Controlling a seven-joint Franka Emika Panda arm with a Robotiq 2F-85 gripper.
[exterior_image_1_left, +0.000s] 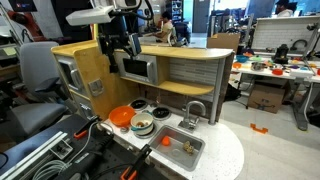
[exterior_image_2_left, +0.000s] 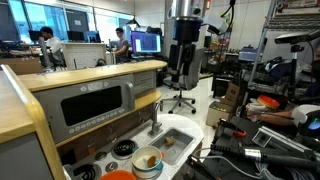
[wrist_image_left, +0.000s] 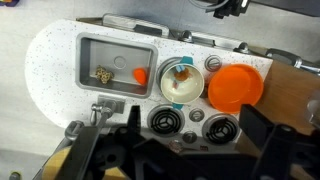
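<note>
In the wrist view my gripper is open, its two dark fingers wide apart with nothing between them. Exterior view 1 shows the gripper (exterior_image_1_left: 124, 57) high above the counter, in front of the microwave. Below it, a white pot (wrist_image_left: 187, 92) with teal handles holds a small orange-and-teal item (wrist_image_left: 181, 73). An orange bowl (wrist_image_left: 235, 86) lies beside the pot. On the pot's other side is a grey sink (wrist_image_left: 118, 88), containing a red-orange piece (wrist_image_left: 139, 75) and a small brown-yellow object (wrist_image_left: 103, 75).
Black burners (wrist_image_left: 166, 121) lie along the counter next to the pot. A metal faucet (exterior_image_1_left: 192, 113) rises behind the sink. The microwave (exterior_image_2_left: 91, 109) and a wooden shelf (exterior_image_1_left: 185, 87) line the back. The white counter (exterior_image_1_left: 222, 145) right of the sink is bare.
</note>
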